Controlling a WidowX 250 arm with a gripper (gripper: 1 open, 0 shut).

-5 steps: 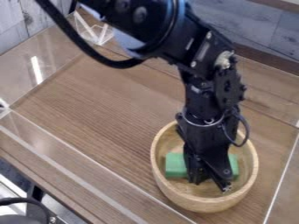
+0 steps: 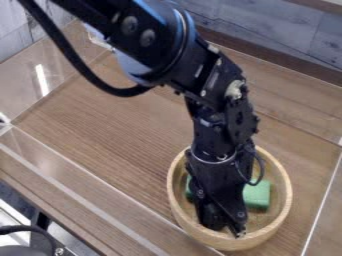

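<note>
The black gripper (image 2: 218, 205) points down into a round light wooden bowl (image 2: 187, 215) near the lower right, its fingertips low inside it. A green block (image 2: 258, 197) lies in the bowl, partly hidden behind the fingers; it shows to either side of them. Whether the fingers are closed on the block cannot be seen clearly.
The wooden table (image 2: 100, 130) is clear to the left and behind the bowl. Grey wood-look walls (image 2: 281, 40) line the back and left. A black cable or part sits at the lower-left corner.
The arm, gripper and bowl have shifted slightly to the left, and the gripper sits a little further left in the bowl, showing more of the green block's right side.
</note>
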